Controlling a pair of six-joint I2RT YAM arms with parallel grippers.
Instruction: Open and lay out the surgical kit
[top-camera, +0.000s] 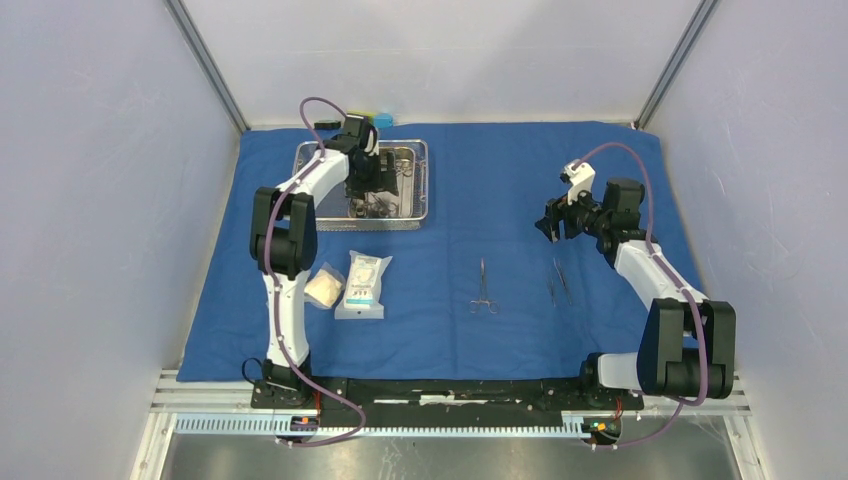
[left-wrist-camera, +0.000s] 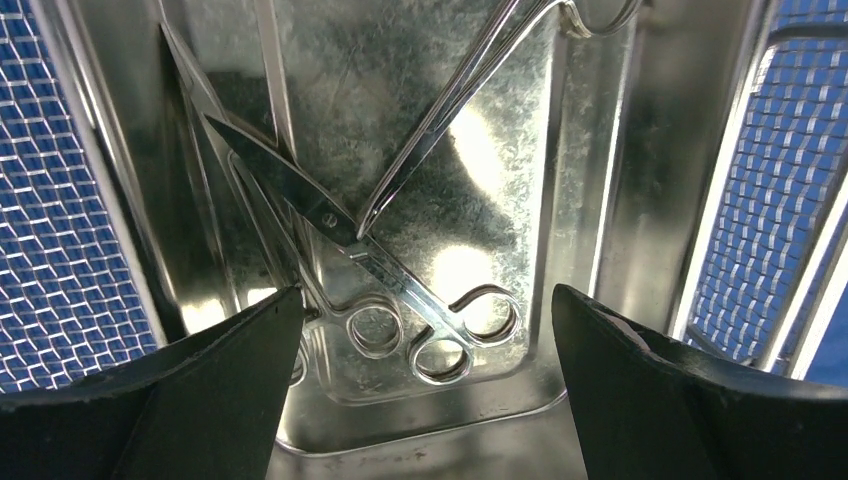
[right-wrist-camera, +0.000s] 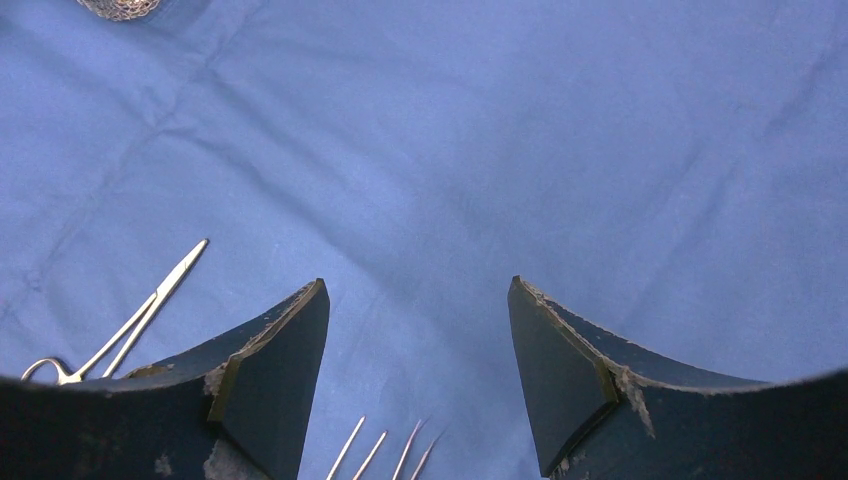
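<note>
Over the wire-mesh basket (top-camera: 370, 226) at the back left, my left gripper stands open with nothing between its fingers. Beneath it, in the left wrist view, a metal tray (left-wrist-camera: 330, 115) holds scissors (left-wrist-camera: 385, 268), a ringed clamp (left-wrist-camera: 440, 115) crossing their middle, and further ringed instruments (left-wrist-camera: 265, 215) along the left side. My right gripper, open and empty, hangs above bare cloth on the right. A ringed instrument (top-camera: 484, 292) lies on the blue cloth at centre, and two pairs of tweezers (top-camera: 561, 277) rest to its right.
Two clear packets, one with white contents (top-camera: 363, 282) and one with cream contents (top-camera: 324, 287), lie in front of the basket. Small blue and black items (top-camera: 327, 125) stand behind it. Cloth (top-camera: 470, 190) between the arms is free except for the packets, the ringed instrument and the tweezers.
</note>
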